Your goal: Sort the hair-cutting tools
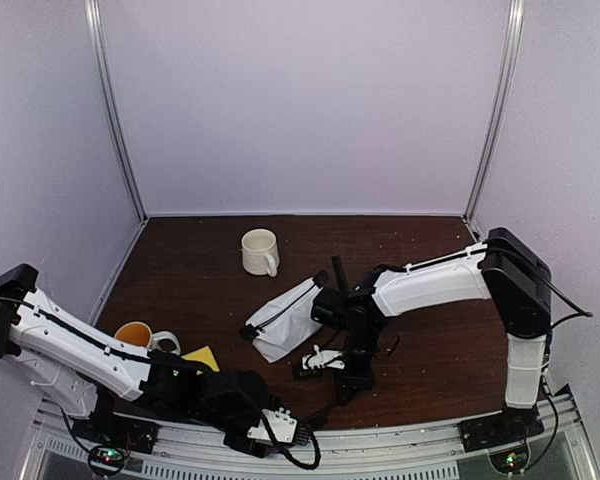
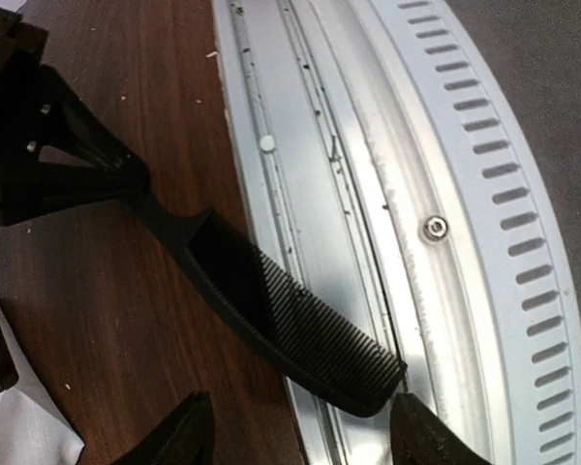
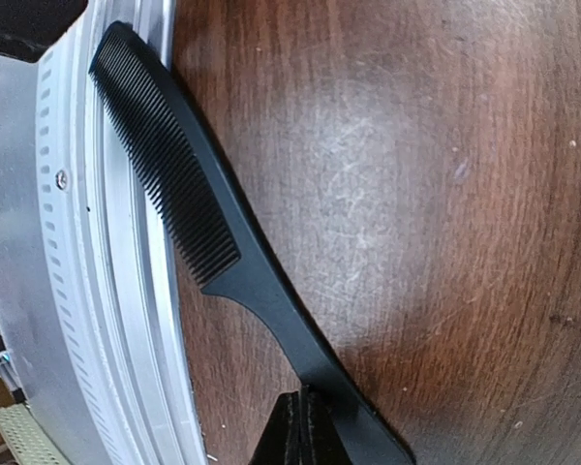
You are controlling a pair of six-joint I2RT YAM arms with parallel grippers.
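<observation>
A black comb lies at the table's front edge, its toothed end reaching over the metal rail, also seen in the left wrist view (image 2: 281, 320). My right gripper is shut at the comb's handle; whether the handle is held between the fingertips is unclear. My left gripper is part open over the toothed end, with nothing visible between its fingers. In the top view, a white cloth (image 1: 280, 325) with dark slender items on it lies behind the grippers.
A white mug (image 1: 259, 250) stands at the back, an orange-lined mug (image 1: 134, 334) at the left beside a yellow item (image 1: 202, 356). The metal rail (image 1: 380, 435) borders the front edge. The back left of the table is clear.
</observation>
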